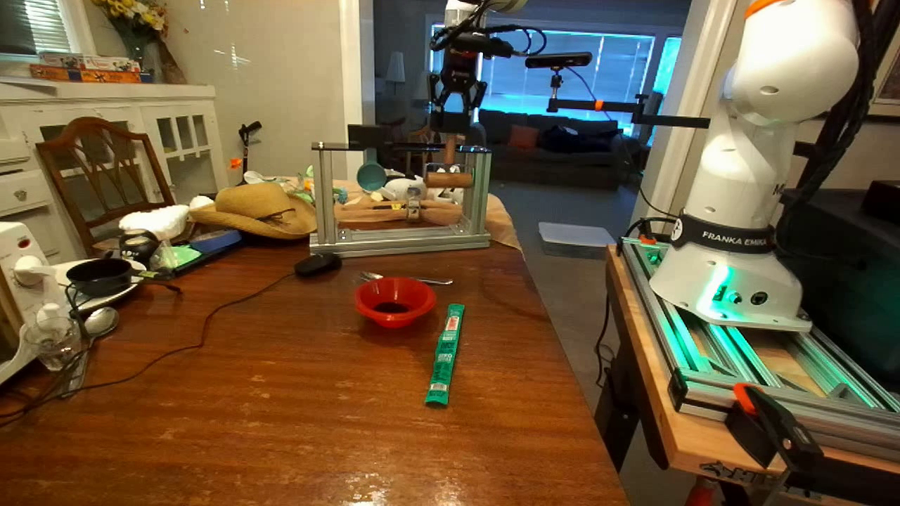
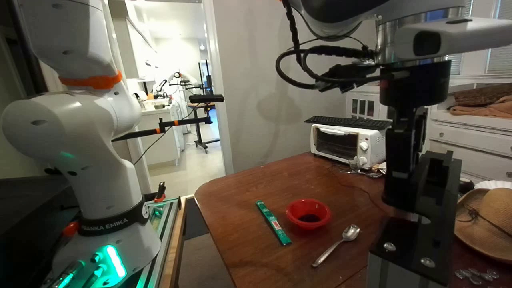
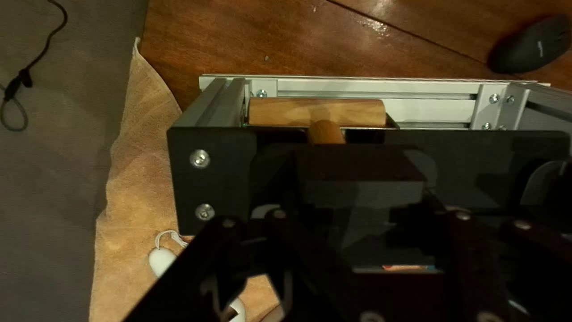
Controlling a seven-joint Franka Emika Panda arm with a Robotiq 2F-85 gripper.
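Note:
In exterior view 1, my gripper [image 1: 453,118] is above the right end of a metal rack [image 1: 477,202] with a black top plate. It is shut on a dark block at the upper end of a wooden roller's handle. The wooden roller [image 1: 448,180] hangs upright below, its cylinder lying crosswise under the level of the plate. In the wrist view, the roller's cylinder [image 3: 316,112] appears at the table-side edge of the plate, between the uprights. Exterior view 2 has the gripper [image 2: 402,185] low by the plate; the roller is hidden there. Dark shadows blur the fingers in the wrist view.
A teal cup-shaped utensil [image 1: 371,174] hangs from the rack's left part. On the table are a red bowl [image 1: 394,301], a green packet [image 1: 445,354], a spoon [image 2: 336,245] and a black mouse [image 1: 318,265]. A straw hat [image 1: 253,211] lies left of the rack. The front table area is clear.

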